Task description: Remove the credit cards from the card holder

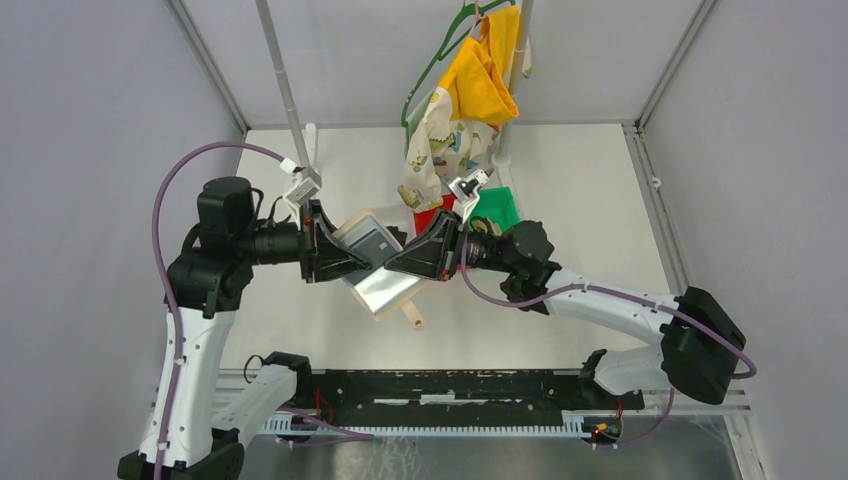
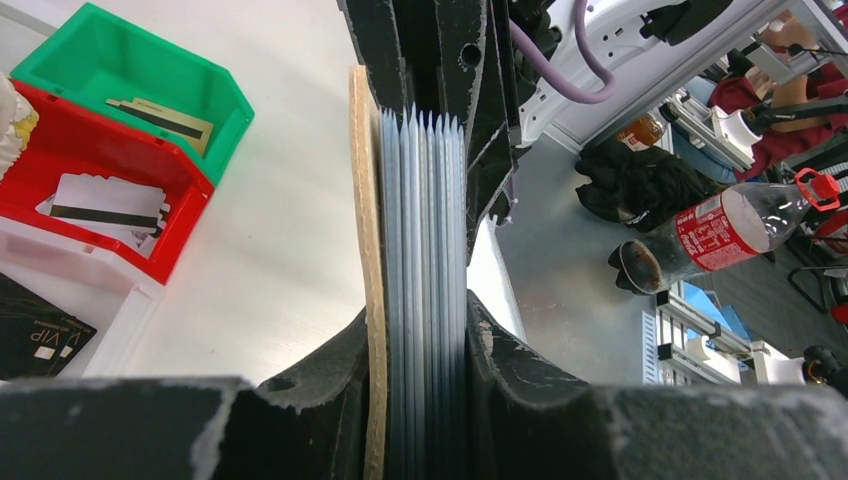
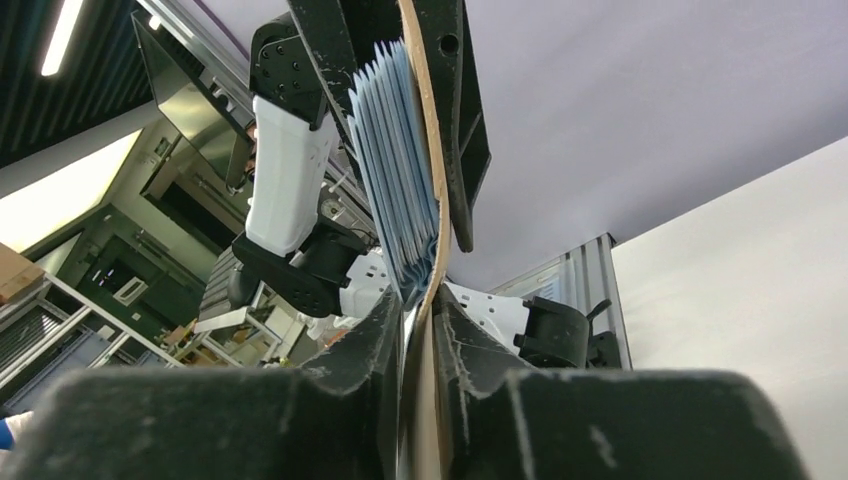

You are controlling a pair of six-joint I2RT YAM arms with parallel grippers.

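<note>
The card holder (image 1: 372,250), a tan cover with many pale plastic sleeves, is held up between both grippers. My left gripper (image 1: 350,265) is shut on it; in the left wrist view the sleeves (image 2: 425,290) stand on edge between its fingers. My right gripper (image 1: 400,262) reaches round the holder from the other side; in the right wrist view the tan cover (image 3: 430,180) and sleeves (image 3: 395,170) run down between its fingers, which are close round the holder's edge. Whether they grip it firmly I cannot tell. No card is clearly visible in the sleeves.
Behind lie a red bin (image 2: 30,170) with white cards, a green bin (image 2: 160,70) with a few cards, and a white tray (image 2: 110,300) with a black item. A hung garment (image 1: 480,75) is at the back. The table front is clear.
</note>
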